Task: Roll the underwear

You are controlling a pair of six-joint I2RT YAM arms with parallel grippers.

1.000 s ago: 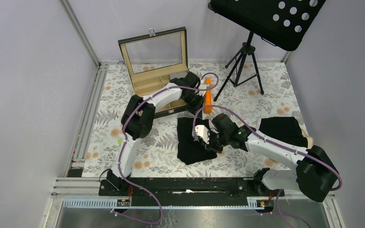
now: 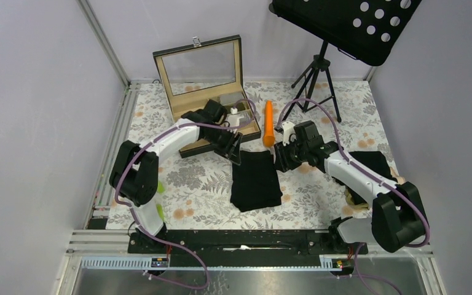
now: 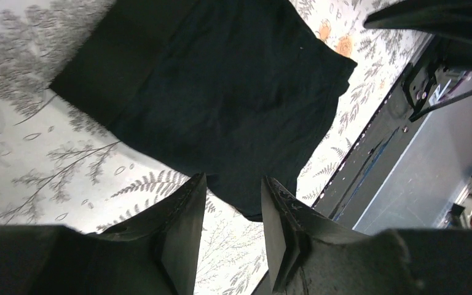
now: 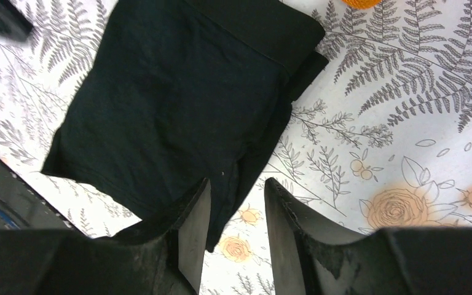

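Note:
The black underwear (image 2: 255, 181) lies folded into a rough rectangle on the patterned mat, with a strip along one edge in the right wrist view (image 4: 172, 104). My left gripper (image 2: 235, 157) is above its upper left corner; in the left wrist view its fingers (image 3: 178, 239) stand apart over the cloth (image 3: 227, 92), nothing held. My right gripper (image 2: 283, 161) hangs beside the upper right edge; its fingers (image 4: 287, 239) are apart with nothing between them.
An open compartment box (image 2: 193, 147) and an orange cylinder (image 2: 268, 123) stand behind the cloth. A black tripod stand (image 2: 317, 64) is at the back right, another dark folded cloth (image 2: 369, 163) at the right.
Since about a second ago, my right gripper drew back from over the cloth to its upper right corner, while my left moved left and toward the front to its upper left corner.

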